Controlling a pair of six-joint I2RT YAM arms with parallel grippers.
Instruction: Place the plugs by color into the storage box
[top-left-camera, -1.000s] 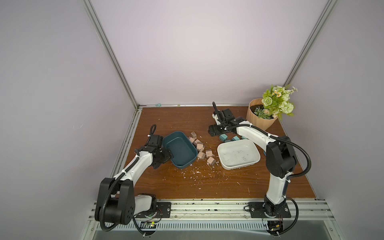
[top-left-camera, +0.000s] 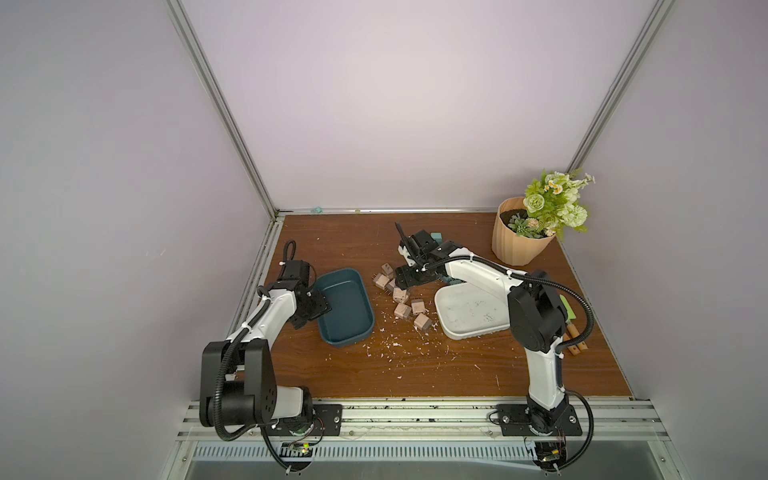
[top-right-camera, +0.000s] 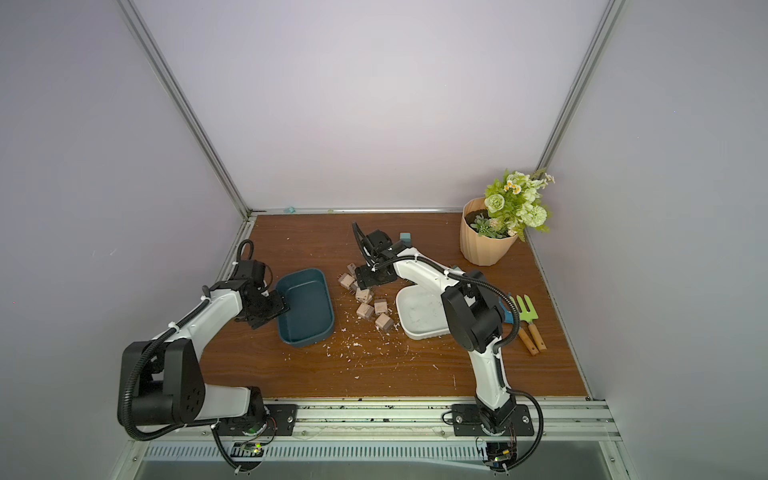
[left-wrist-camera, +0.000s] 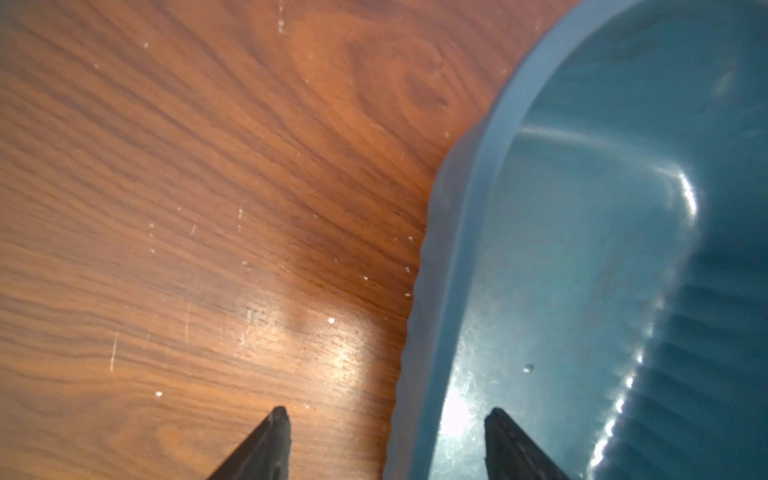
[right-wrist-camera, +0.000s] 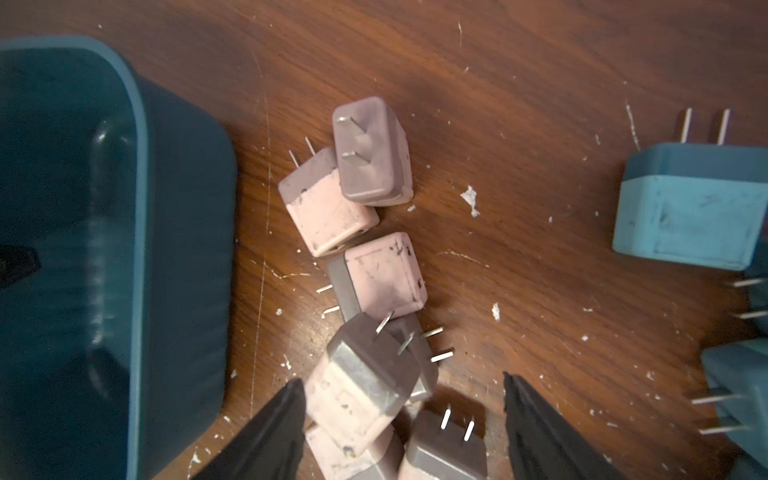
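Note:
The blue box (top-left-camera: 345, 308) stands left of centre, empty in the top views. Its left rim passes between the fingers of my left gripper, which are spread, with space seen on both sides of the rim. My right gripper is open above a heap of pink plugs (right-wrist-camera: 384, 276); one plug (right-wrist-camera: 356, 392), prongs up, lies on top of others between and beyond the fingertips in the right wrist view. Teal plugs (right-wrist-camera: 692, 208) lie to the right, partly hidden by the right arm in the top views.
An empty white box (top-left-camera: 472, 312) stands right of the pink plugs. A flower pot (top-left-camera: 518, 240) is at the back right, and garden tools (top-right-camera: 528, 324) lie at the right edge. White crumbs dot the front table.
The blue box has slid left with my left gripper, leaving a gap to the pink plugs. My right gripper has come left, from beside the teal plugs to above the pink ones.

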